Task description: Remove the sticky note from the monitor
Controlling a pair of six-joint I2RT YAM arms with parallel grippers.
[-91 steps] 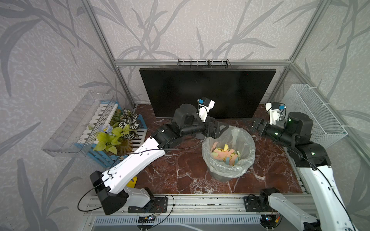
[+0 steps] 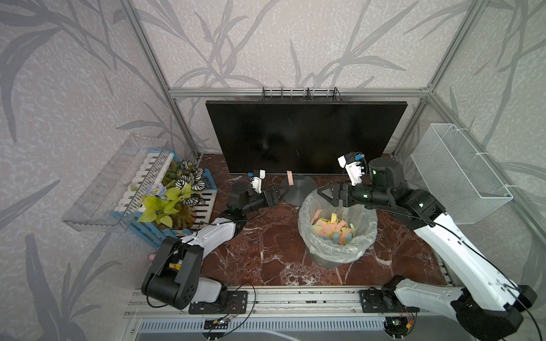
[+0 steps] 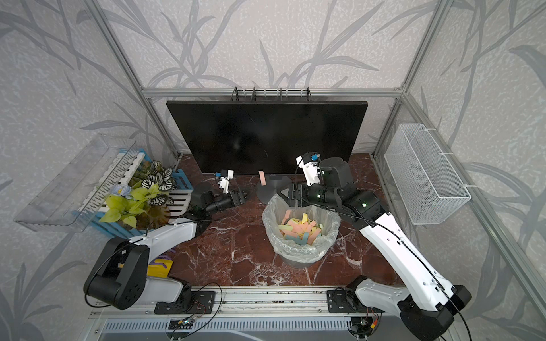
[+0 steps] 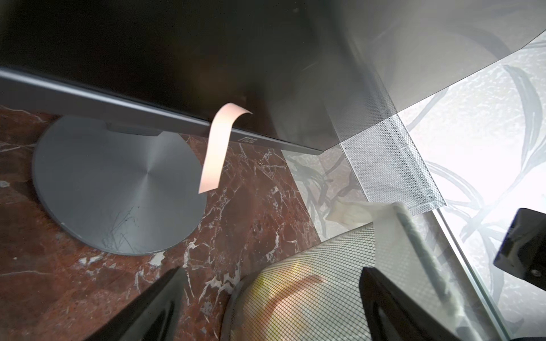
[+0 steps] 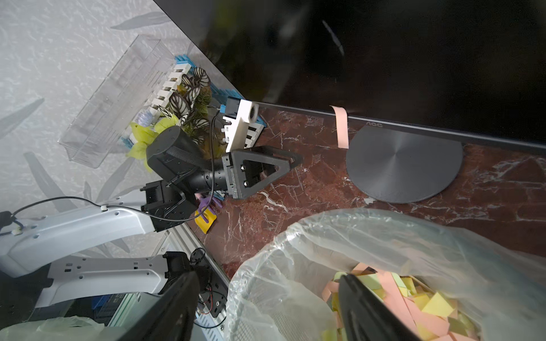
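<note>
A pink sticky note (image 2: 290, 178) hangs from the lower edge of the black monitor (image 2: 310, 136); in the left wrist view the note (image 4: 216, 153) curls at its top and its lower end dangles free. Left of the note and apart from it, my left gripper (image 2: 277, 196) is open and empty. My right gripper (image 2: 328, 194) is over the back rim of the lined bin, right of the note and closer to the camera. Its fingers (image 5: 364, 307) stand apart with nothing between them in the right wrist view.
The bin (image 2: 366, 230), lined with clear plastic, holds many colourful paper notes. Behind it lies the round monitor stand (image 4: 122, 187). A plant (image 2: 165, 204) and a clear basket (image 2: 113, 187) are at the left, a white mesh basket (image 2: 460, 170) at the right.
My left gripper has pulled back to the left, away from the bin, uncovering the note. My right gripper has moved left from right of the bin to over its rim.
</note>
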